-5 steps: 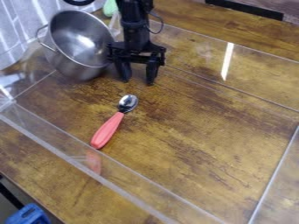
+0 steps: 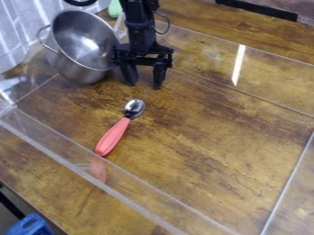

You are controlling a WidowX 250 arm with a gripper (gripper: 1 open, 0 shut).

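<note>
My black gripper (image 2: pixel 142 61) hangs at the top centre, low over the wooden table, right beside a steel pot (image 2: pixel 76 44) that lies tilted at the upper left. Its fingers are open. A spoon with a pink handle (image 2: pixel 114 136) lies below the gripper, apart from it, its steel bowl toward the back.
Clear plastic walls (image 2: pixel 274 198) edge the wooden table (image 2: pixel 208 138). The right and centre of the table are free. A green object (image 2: pixel 117 9) is at the back, and a blue object (image 2: pixel 33 226) at the front left corner.
</note>
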